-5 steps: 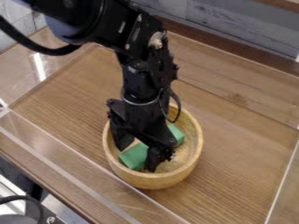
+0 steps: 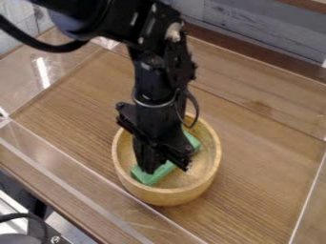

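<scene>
My black gripper [image 2: 151, 143] reaches down over a round wooden bowl [image 2: 170, 195] near the middle of the view, its fingertips above or just inside the near-left part of the bowl. A green object [image 2: 156, 174] lies in the bowl, partly hidden behind the gripper. Whether the fingertips touch it is hard to tell from this angle.
The wooden table [image 2: 254, 124] is clear to the right and at the left behind the arm. A pale panelled wall runs along the back. A dark cable hangs at the lower left edge.
My gripper's fingers closed without catching the green object in the bowl. The gripper has risen a little from deeper in the bowl, and more of the green object shows now.
</scene>
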